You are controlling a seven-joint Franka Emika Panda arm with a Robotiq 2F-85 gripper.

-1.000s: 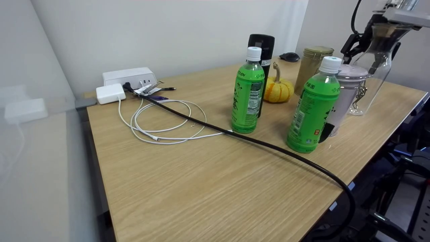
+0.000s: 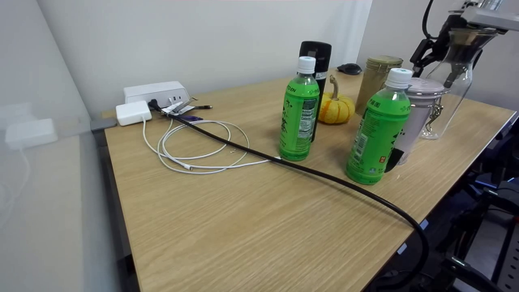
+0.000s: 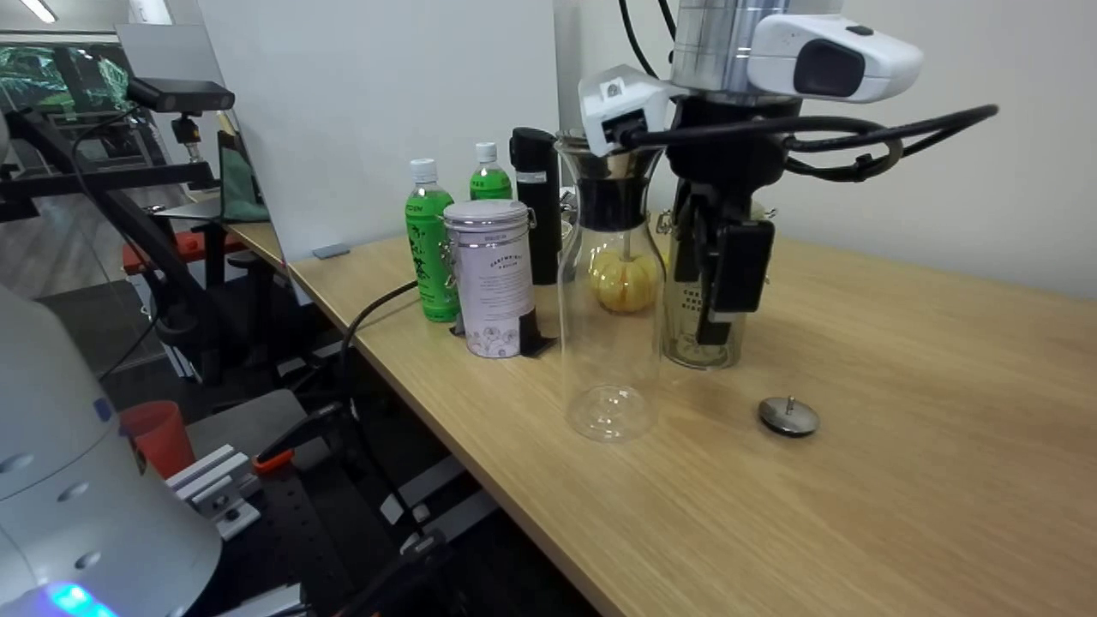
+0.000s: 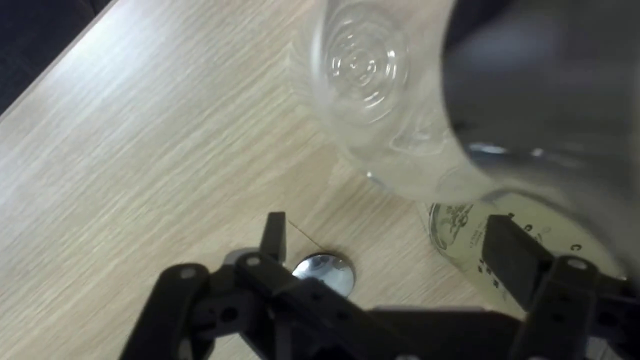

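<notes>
My gripper stands open above the table, nothing between its fingers; in exterior view 2 the gripper (image 3: 728, 298) points down behind the clear glass carafe. That carafe (image 3: 611, 360) is upright, with a dark band and metallic rim at its neck. In the wrist view the carafe (image 4: 366, 66) fills the upper right. A small round metal lid (image 3: 788, 416) with a knob lies on bare table to the gripper's right; in the wrist view the lid (image 4: 327, 273) shows near the left finger. Behind the right finger is a yellowish clamp jar (image 4: 465, 252).
A lilac canister (image 3: 491, 278), green bottles (image 2: 297, 117) (image 2: 379, 131), a dark flask (image 3: 536, 206) and a small pumpkin (image 2: 336, 108) crowd the carafe's far side. A black cable (image 2: 311, 171) crosses the table. Clear tabletop (image 3: 926, 411) lies right of the metal lid.
My gripper has risen very slightly behind the carafe in exterior view 1. The objects on the table look unmoved.
</notes>
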